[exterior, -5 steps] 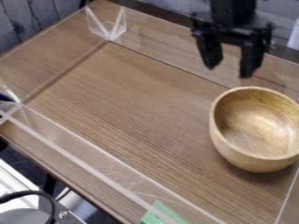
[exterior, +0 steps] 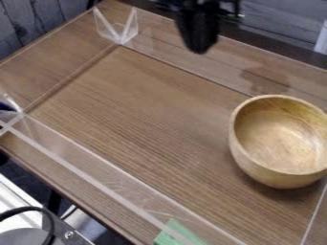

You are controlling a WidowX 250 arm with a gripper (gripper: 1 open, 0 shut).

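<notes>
The dark gripper [exterior: 198, 36] hangs at the top centre of the view, blurred and partly cut off by the frame's top edge, above the back of the wooden surface [exterior: 128, 105]. It looks shut, with nothing visible between its fingers. A round gold-coloured bowl [exterior: 281, 144] stands at the right, below and to the right of the gripper, apart from it.
Clear plastic corner pieces and strips edge the surface at the back left and along the front left. A pale green piece [exterior: 177, 234] lies at the bottom edge. Dark equipment sits at the lower left. The middle of the surface is clear.
The gripper has risen and moved left, from above the bowl toward the top centre, mostly out of the frame. The bowl has not moved.
</notes>
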